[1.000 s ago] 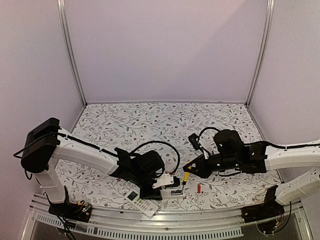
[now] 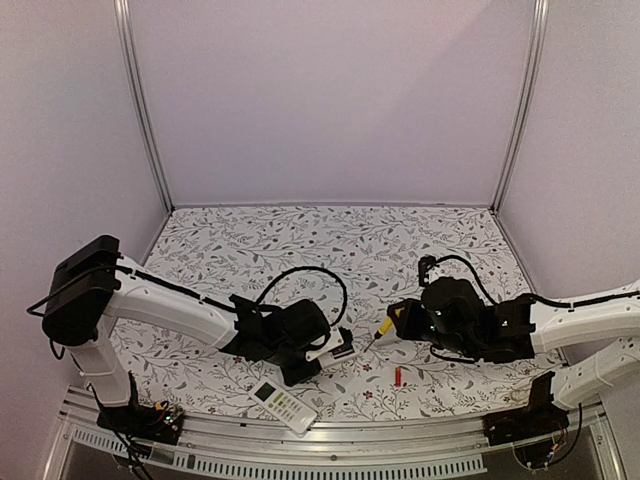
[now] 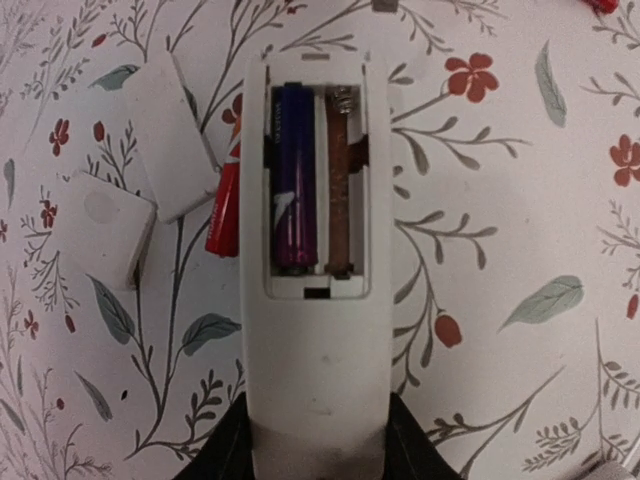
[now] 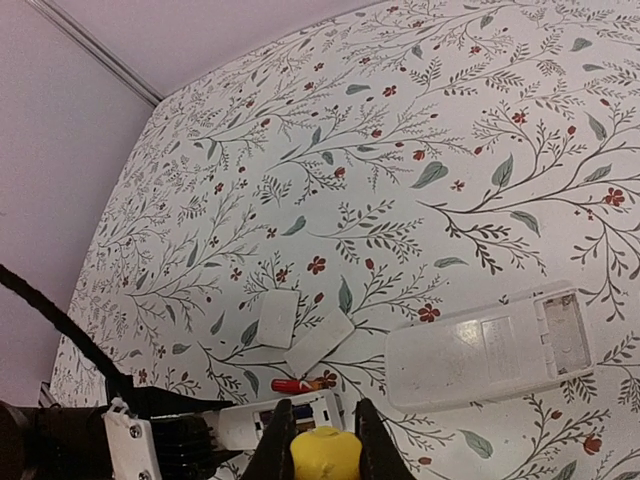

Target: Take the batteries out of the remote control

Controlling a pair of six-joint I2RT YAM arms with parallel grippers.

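Note:
In the left wrist view my left gripper is shut on a white remote control, its battery side facing the camera. One purple-blue battery sits in the left slot; the right slot is empty, with a spring at its top. On the cloth beside the remote lies a red battery. My right gripper is shut on a yellow screwdriver. From above, the screwdriver's thin shaft points toward the held remote's open end, a small gap apart.
Two small white pieces lie near the held remote, one a flat cover, the other a squarer one. Another red piece rests to the right. A keypad remote lies at the front; a white case lies further right.
The screwdriver was at the held remote and is now drawn back to the right. The remote's end has moved toward the back of the table.

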